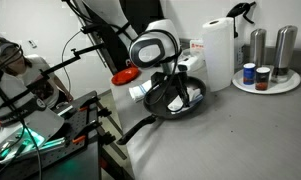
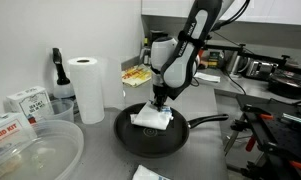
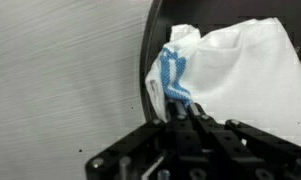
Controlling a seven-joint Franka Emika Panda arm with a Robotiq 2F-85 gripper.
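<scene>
A dark frying pan (image 2: 170, 143) rests on the grey counter, its handle (image 1: 138, 130) towards the front in exterior view 1. Inside lies a white cloth (image 3: 255, 75) with a blue-striped patch, bunched up near the pan's rim. My gripper is shut on the cloth, whose folded end is pinched at the fingertips. In exterior view 2 the gripper (image 2: 160, 100) points down into the pan at the cloth's (image 2: 150, 117) far edge. The fingertips are too small there to make out separately.
A paper towel roll (image 1: 220, 55) stands right behind the pan. Further right, a round tray (image 1: 265, 86) carries jars and shakers. A clear plastic tub (image 2: 40, 150) is on the pan's other side. A folded white cloth (image 2: 146, 174) lies near the pan. The counter's front right is bare.
</scene>
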